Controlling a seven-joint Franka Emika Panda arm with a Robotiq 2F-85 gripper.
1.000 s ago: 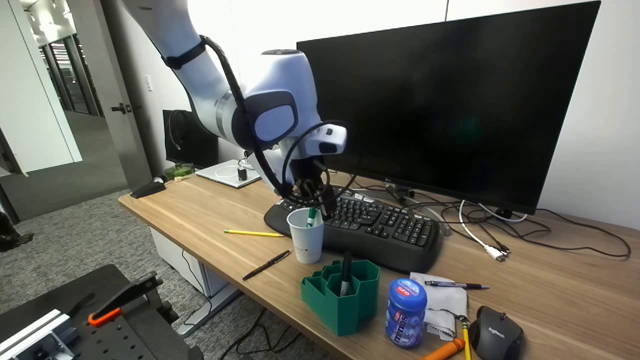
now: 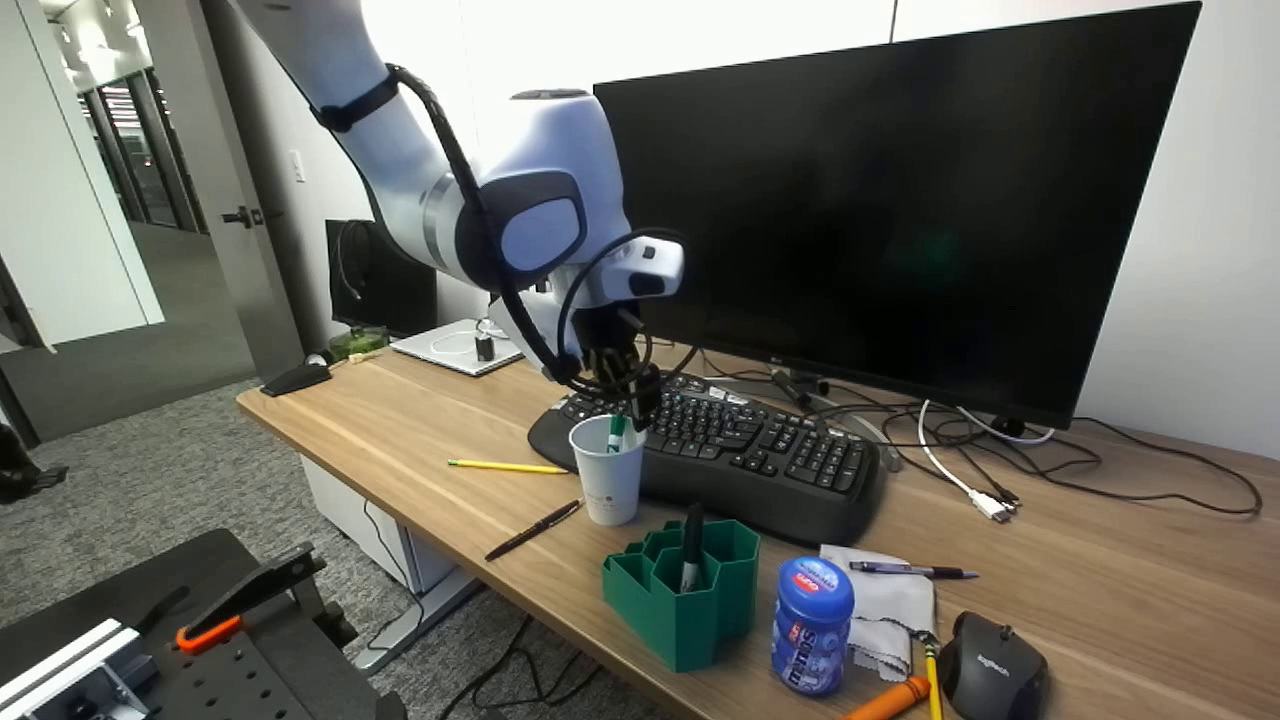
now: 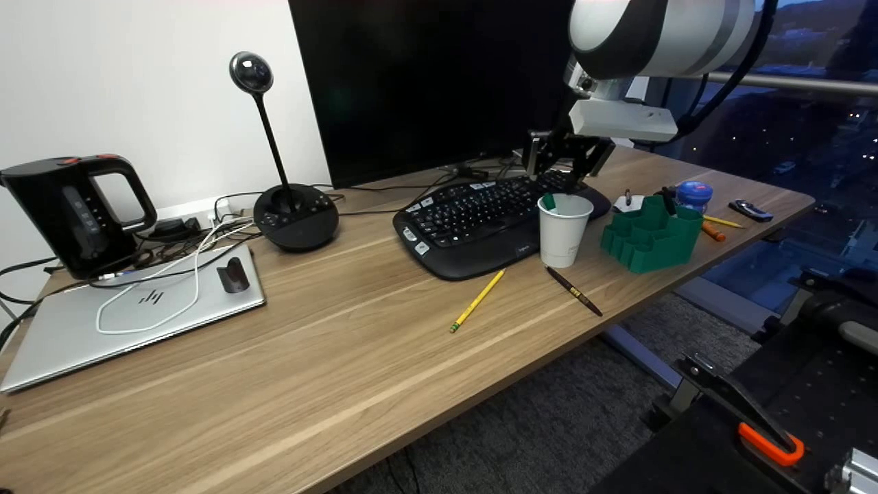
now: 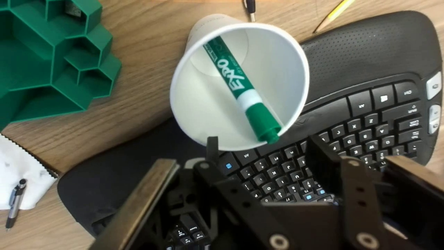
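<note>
A white paper cup (image 2: 609,480) stands upright on the desk, in front of the keyboard (image 2: 732,444). Inside it leans a green Expo marker (image 4: 237,85), its cap resting by the rim in the wrist view. My gripper is open beside the cup on the keyboard side, its two fingers apart with only keyboard showing between them. Exterior view 2 has the gripper (image 3: 565,167) just above the cup's top, over the keyboard. Whether a finger touches the cup cannot be told.
A green honeycomb holder (image 2: 684,600) with a black marker (image 2: 692,546) stands near the cup. A pen (image 3: 573,289) and a pencil (image 3: 477,301) lie on the desk. The monitor (image 2: 888,216) rises behind the keyboard. Bare desk spreads left in exterior view 2.
In exterior view 1, my gripper has risen a little and shifted slightly left. The cup, with the green marker in it, sits a touch further left than before.
</note>
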